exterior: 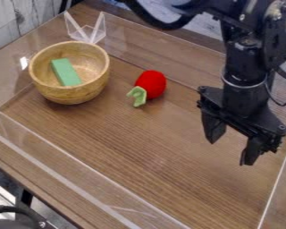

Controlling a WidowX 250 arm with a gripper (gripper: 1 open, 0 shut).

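Observation:
My black gripper [229, 132] stands open over the right part of the wooden table, with nothing visible between its fingers. A red round object [150, 82] lies left of it, upper middle, with a pale green piece [137, 95] at its lower left. A wooden bowl [79, 89] at the upper left holds a green block [64, 73].
A clear plastic piece [88, 27] sits at the back left. The middle and front of the table are clear. The table's edge runs along the right side and lower left.

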